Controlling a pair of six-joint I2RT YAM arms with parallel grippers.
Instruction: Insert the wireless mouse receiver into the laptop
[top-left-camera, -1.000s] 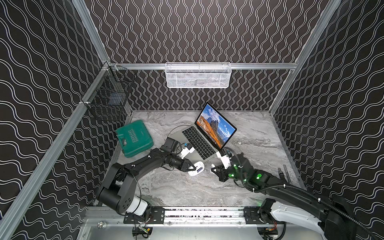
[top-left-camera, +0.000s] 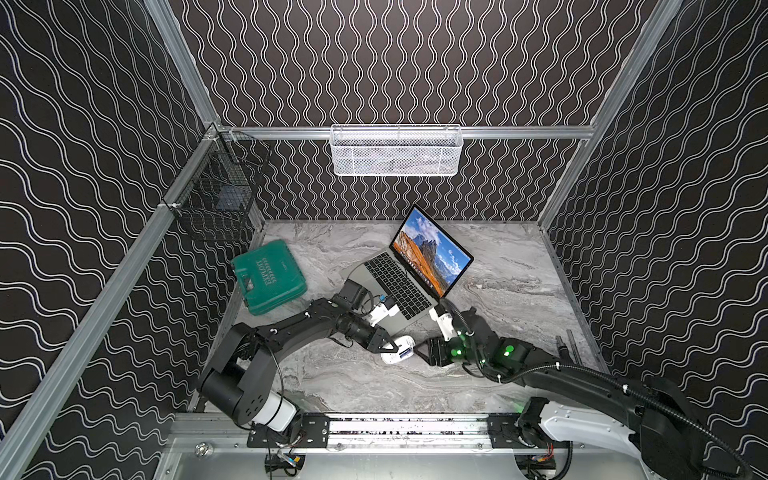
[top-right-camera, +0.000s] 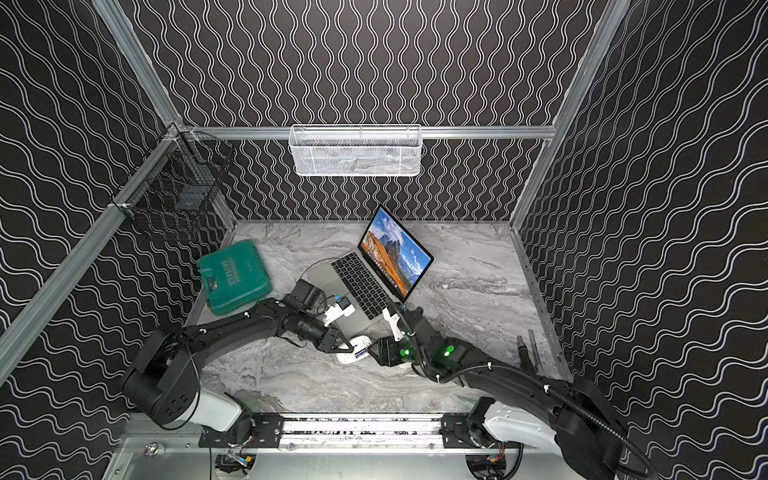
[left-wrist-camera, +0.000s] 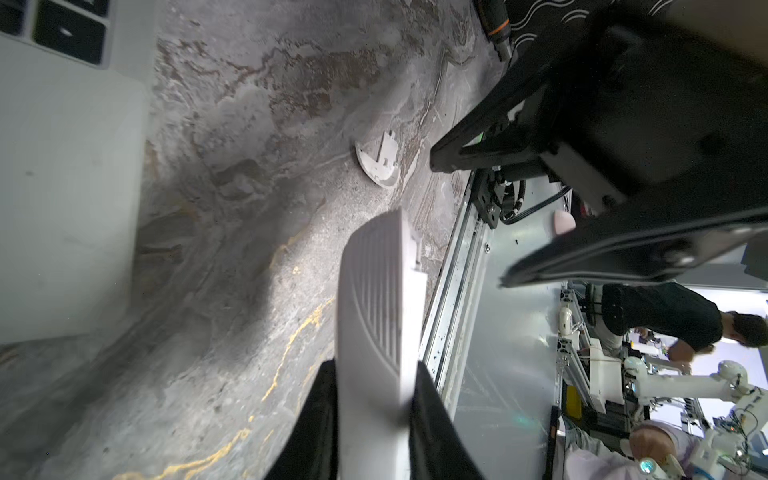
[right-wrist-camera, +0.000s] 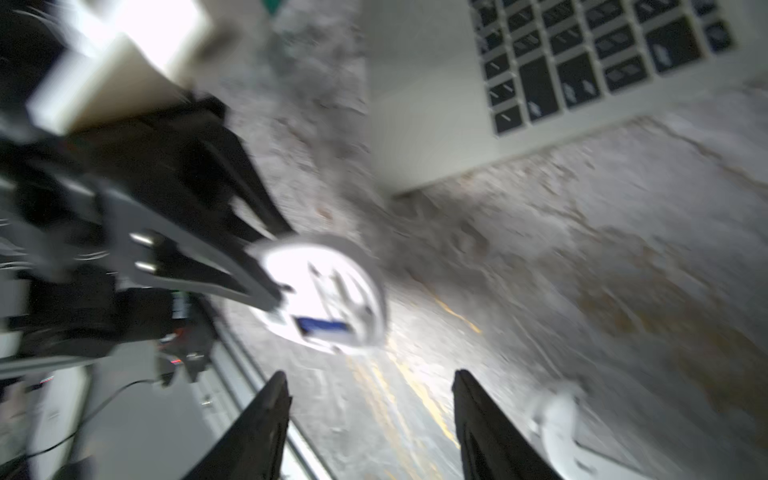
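Note:
The silver laptop (top-left-camera: 392, 284) is open on the marble table. My left gripper is shut on a white mouse (left-wrist-camera: 376, 320) off the laptop's front corner. In the right wrist view the mouse (right-wrist-camera: 308, 276) shows its open inside, with a blue patch; that view is blurred, and I cannot make out a receiver. Facing the mouse from the right, my right gripper has its fingers apart and nothing between them. A loose white cover (left-wrist-camera: 380, 164) rests on the table nearby.
A green case (top-left-camera: 270, 276) lies left of the laptop. Dark tools (top-left-camera: 568, 348) sit at the table's right edge. A white wire basket (top-left-camera: 396, 156) hangs on the back wall. Bare table lies in front of the mouse.
Over the last second my right arm came in closer to the mouse. My left gripper and the mouse shifted slightly right and toward the front.

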